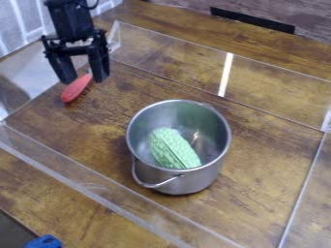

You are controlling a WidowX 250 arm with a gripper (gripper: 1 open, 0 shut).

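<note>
My black gripper point(76, 54) is open at the upper left, hanging just above a long red object point(77, 88) that lies on the wooden surface near the left clear barrier. A steel pot point(200, 176) with a wire handle stands right of centre, holding a green textured object point(172, 148).
Clear barriers point(308, 182) border the wooden work area. A blue object point(43, 241) lies at the bottom left corner. The wooden surface point(181, 73) between the gripper and the right side is bare, apart from a white strip.
</note>
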